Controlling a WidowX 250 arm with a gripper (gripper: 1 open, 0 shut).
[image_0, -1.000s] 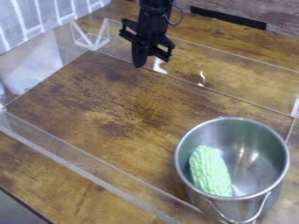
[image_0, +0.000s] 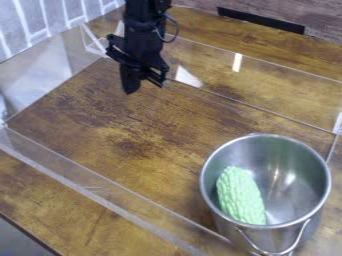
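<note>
My black gripper (image_0: 131, 74) hangs over the upper left part of the wooden table, fingers pointing down, with nothing visible between them; whether it is shut is hard to make out. At the lower right stands a steel pot (image_0: 301, 175) with a wire handle, and a pale green, bumpy, oblong object (image_0: 241, 195) lies inside it.
A clear plastic barrier (image_0: 27, 75) borders the work area on the wooden table (image_0: 127, 140). The middle and left of the table are bare. A grey brick pattern with white lines (image_0: 27, 20) is at the top left.
The gripper has moved left and somewhat down in the view, away from the back middle. The pot and the green object have stayed in place.
</note>
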